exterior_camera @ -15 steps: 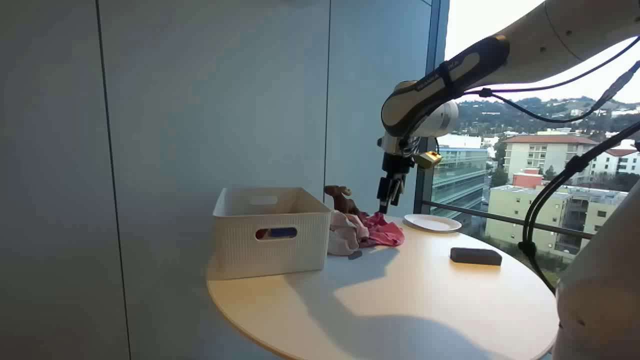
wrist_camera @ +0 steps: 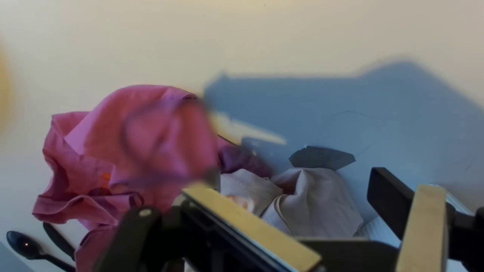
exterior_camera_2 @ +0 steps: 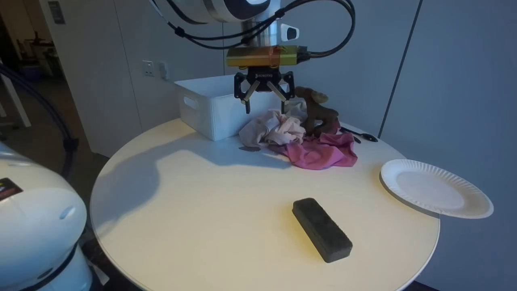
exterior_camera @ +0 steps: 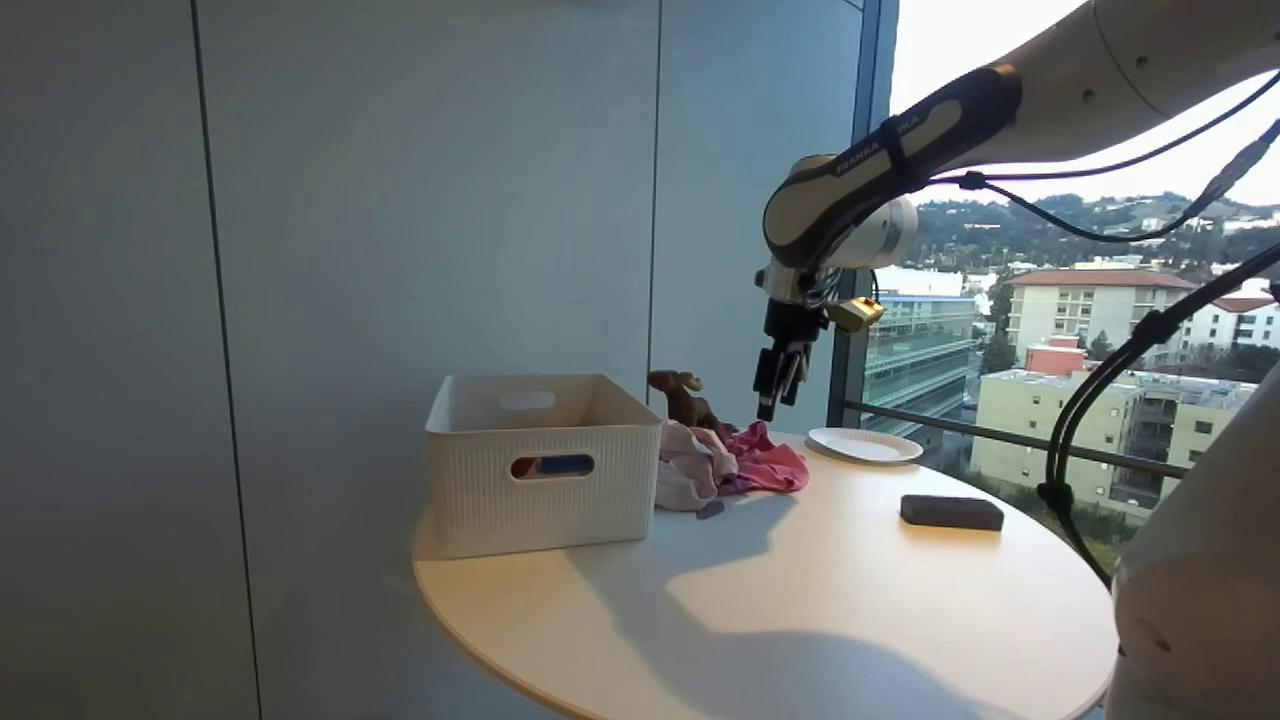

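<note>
My gripper (exterior_camera_2: pixel 265 107) hangs above the table, its two fingers spread wide with nothing between them. In exterior view 2 it appears in front of the white bin and over the heap of cloths. The pink cloth (exterior_camera_2: pixel 320 152) lies crumpled on the table, with a pale greyish-pink cloth (exterior_camera_2: pixel 272 129) bunched against it. Behind them a brown plush toy (exterior_camera_2: pixel 317 112) leans up. In the wrist view the pink cloth (wrist_camera: pixel 136 145) fills the left middle, and part of the pale cloth (wrist_camera: pixel 317 201) shows beyond the fingers. My own fingers hide some of the heap there.
The white bin (exterior_camera: pixel 546 498) stands left of the cloths, holding something partly seen through its handle hole. A black spoon (wrist_camera: pixel 25 244) lies beside the pink cloth. A white paper plate (exterior_camera_2: pixel 426 186) and a dark eraser-like block (exterior_camera_2: pixel 322 229) are further off. The table's (exterior_camera_2: pixel 194 213) near half is mostly clear.
The gripper has risen very slightly above the cloths. The cloths, bin, plate and block look unmoved.
</note>
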